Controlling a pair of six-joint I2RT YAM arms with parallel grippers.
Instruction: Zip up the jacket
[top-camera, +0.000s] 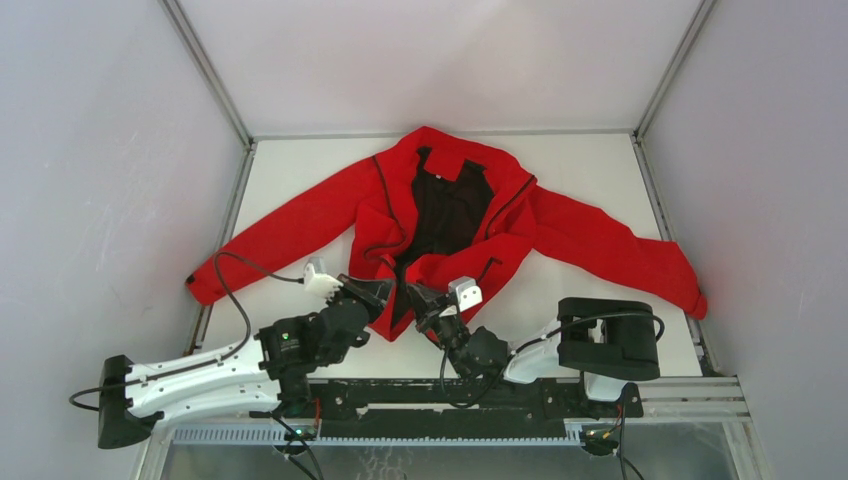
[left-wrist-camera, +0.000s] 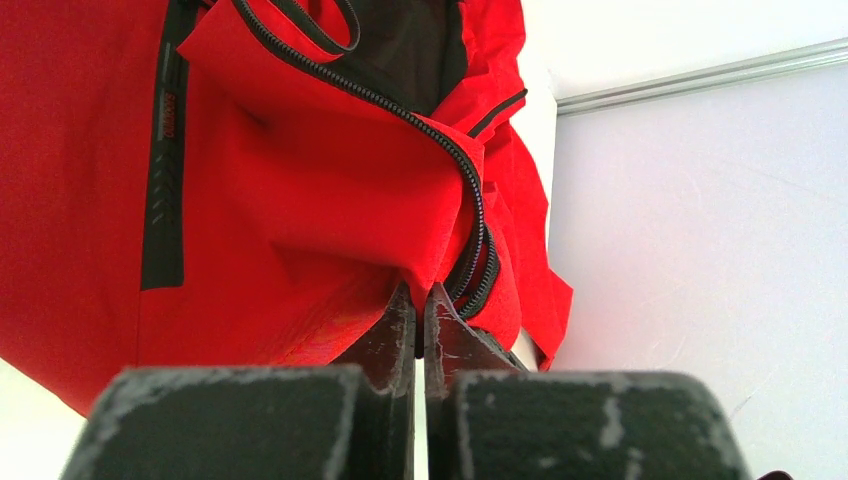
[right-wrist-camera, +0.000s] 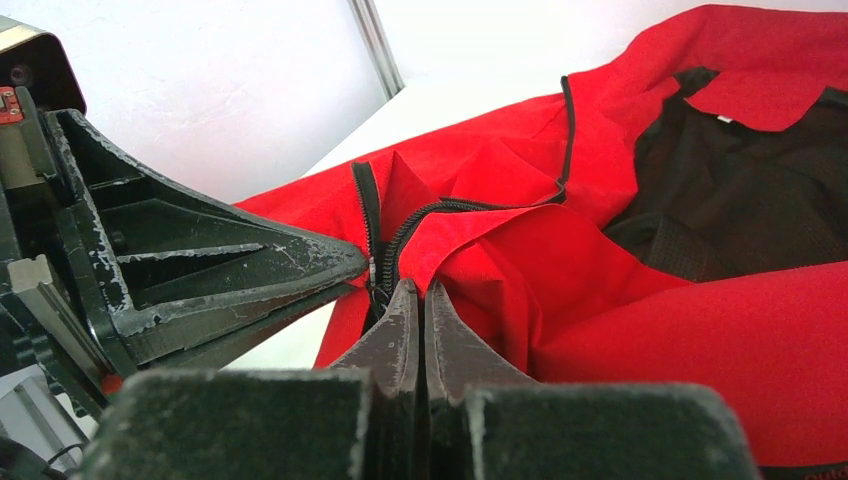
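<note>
The red jacket (top-camera: 300, 230) lies spread out with its front open and the black lining (top-camera: 445, 215) showing. My left gripper is shut on red jacket cloth, whose folds run to its tips. Close beside those tips curve the black zip teeth (left-wrist-camera: 470, 195). In the right wrist view, the left gripper's fingers (right-wrist-camera: 300, 262) reach in from the left to the zip's lower end. My right gripper is shut on jacket cloth at the front edge, just right of the zip tape (right-wrist-camera: 400, 240). Whether the two zip halves are joined is hidden.
Both sleeves stretch outward across the white table (top-camera: 290, 330), the right one (top-camera: 630, 255) reaching its side edge. Pale walls (top-camera: 780, 200) enclose the sides. My two grippers stand very close together at the jacket's lower front. Bare table shows beside the jacket.
</note>
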